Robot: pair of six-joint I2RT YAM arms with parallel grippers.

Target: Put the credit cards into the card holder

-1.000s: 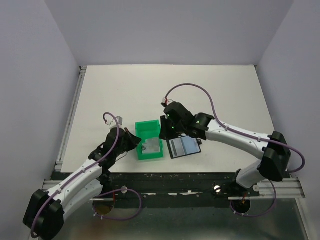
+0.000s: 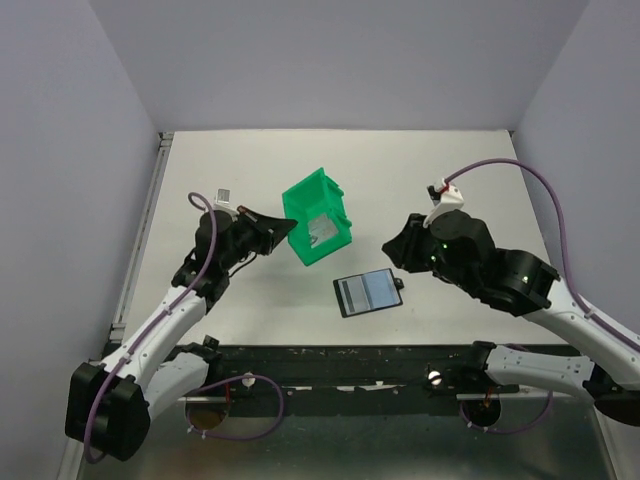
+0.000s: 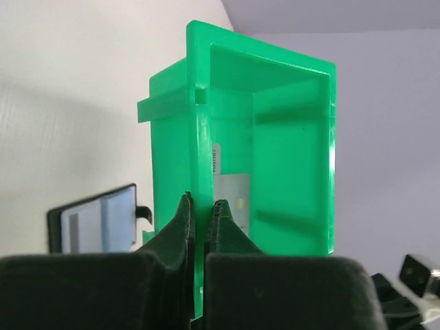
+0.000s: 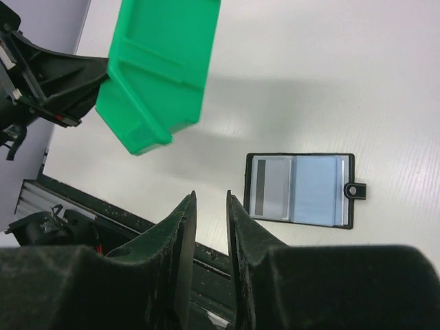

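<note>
A green bin (image 2: 310,205) hangs tilted above the table, gripped at its left rim by my left gripper (image 2: 294,224), which is shut on that edge. Inside the bin (image 3: 289,144) lie pale cards (image 3: 232,196) near its wall. The open black card holder (image 2: 368,292) rests flat on the table, front of the middle; pale cards or sleeves fill its two halves, and its clasp tab (image 4: 355,190) points right. My right gripper hovers up and right of the holder, part open with nothing between its fingers.
Bare white table (image 2: 260,150) stretches behind and to both sides. A dark front edge (image 2: 300,360) runs close before the holder. My right arm (image 2: 540,300) crosses the table's right side.
My left gripper has lifted the green bin up and back from the table, turning and tilting it. My right gripper has moved right, away from the bin.
</note>
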